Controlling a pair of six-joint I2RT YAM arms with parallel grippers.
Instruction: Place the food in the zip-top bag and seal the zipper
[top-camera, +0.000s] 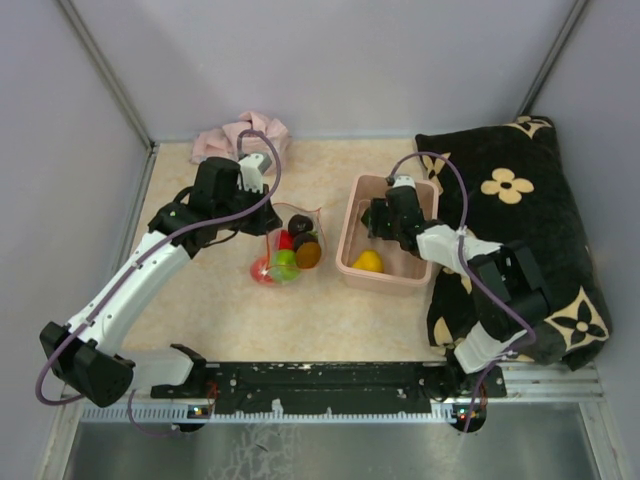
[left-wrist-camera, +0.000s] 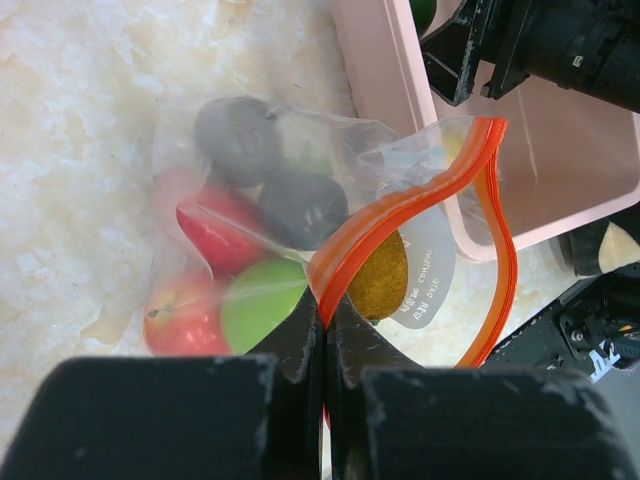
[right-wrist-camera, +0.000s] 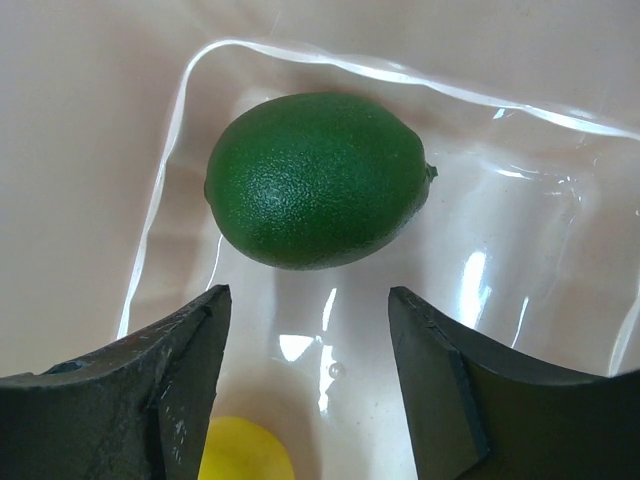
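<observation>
The clear zip bag (top-camera: 288, 264) holds several foods, among them a red tomato (left-wrist-camera: 185, 315), a green fruit (left-wrist-camera: 255, 305) and dark fruit (left-wrist-camera: 300, 205). My left gripper is shut on the edge of the bag's orange zipper opening. Inside the pink bin (top-camera: 360, 280) my right gripper is open, with nothing between its fingers, just beside a green lime (right-wrist-camera: 315, 180). A yellow fruit (right-wrist-camera: 240, 450) lies in the same bin.
A pink cloth (top-camera: 220, 140) lies at the back left. A black flowered cushion (top-camera: 510, 220) fills the right side. The front of the table (top-camera: 330, 330) is clear.
</observation>
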